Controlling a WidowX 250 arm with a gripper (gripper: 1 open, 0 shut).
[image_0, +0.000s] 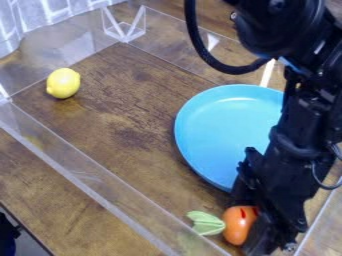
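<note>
My black gripper (259, 220) is low at the bottom right of the camera view, shut on an orange carrot (238, 222) with pale green leaves (205, 223) poking out to its left. The arm covers part of the carrot and the fingers are mostly dark and hard to make out. Just behind the gripper lies a blue plate (214, 130), empty where visible, its right side partly hidden by the arm.
A yellow lemon (63, 83) lies at the upper left of the wooden surface (107, 130). Clear plastic walls (94, 170) border the area on the left, back and front. The middle left of the surface is free.
</note>
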